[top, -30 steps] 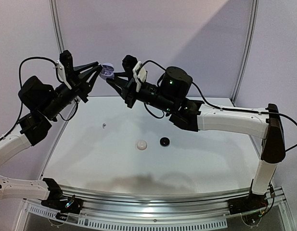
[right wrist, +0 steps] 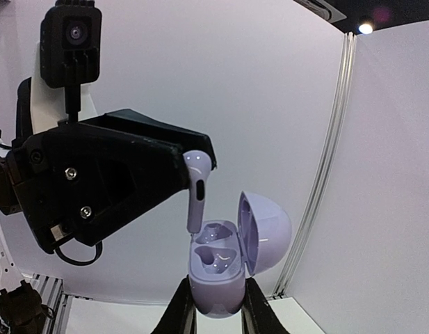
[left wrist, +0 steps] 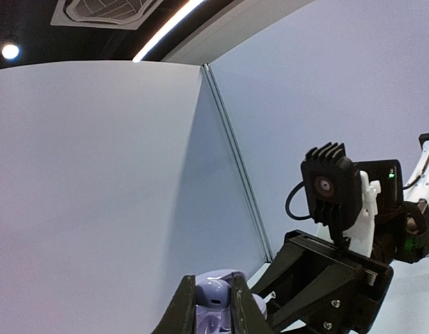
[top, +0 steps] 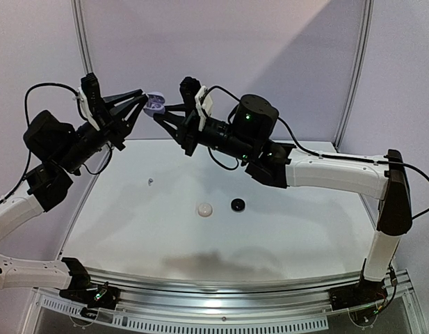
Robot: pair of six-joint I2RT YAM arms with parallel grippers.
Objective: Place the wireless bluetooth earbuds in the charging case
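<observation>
A lavender earbud (right wrist: pixel 195 191) is held upright, stem down, by my left gripper, shut on its head. My right gripper is shut on the sides of the lavender charging case (right wrist: pixel 217 268), whose lid (right wrist: pixel 270 229) stands open. Two hollows show inside the case, both looking empty in the right wrist view. The earbud's stem tip appears at the case's far-left rim, above the hollows; whether it touches cannot be told. In the top view the case (top: pixel 155 104) is in the air between both grippers, beyond the table's far left.
On the white table (top: pixel 284 236) lie a white round piece (top: pixel 204 209), a black round piece (top: pixel 238 204) and a tiny object (top: pixel 150 181) too small to identify. Walls stand behind and on both sides. Most of the table is clear.
My right gripper's wrist has shifted slightly, and the case with it by a few pixels. The left arm looks almost still. Both grips remain as they were.
</observation>
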